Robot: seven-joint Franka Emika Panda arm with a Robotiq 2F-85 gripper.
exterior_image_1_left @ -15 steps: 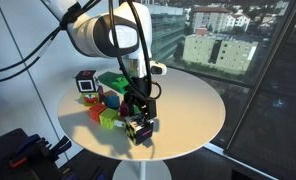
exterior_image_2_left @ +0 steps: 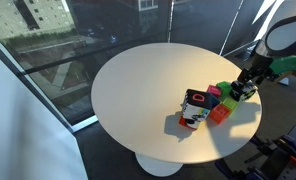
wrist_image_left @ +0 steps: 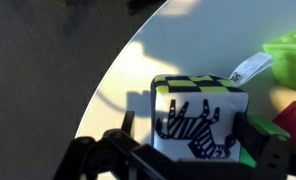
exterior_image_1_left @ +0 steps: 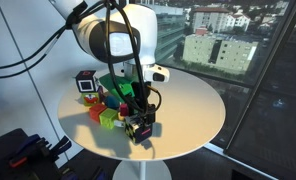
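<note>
A patterned cube [wrist_image_left: 196, 120] with a black-and-white print and a yellow-and-black checked side sits near the table's edge in the wrist view. My open gripper is over it, with one dark finger [wrist_image_left: 113, 155] to its left and the other to its right. Whether either finger touches the cube, I cannot tell. From exterior view 1, the same cube [exterior_image_1_left: 140, 130] shows at the front of the table, just under the gripper [exterior_image_1_left: 138, 112]. The arm partly covers this area in exterior view 2.
Several coloured blocks [exterior_image_1_left: 108, 117] crowd the round white table [exterior_image_1_left: 193, 110] left of the cube. A black-framed box [exterior_image_1_left: 86, 80] stands on others farther left. In the wrist view, a green block [wrist_image_left: 288, 58] is close by the cube's white tag. Much of the tabletop is clear.
The cube and the other blocks look unmoved.
</note>
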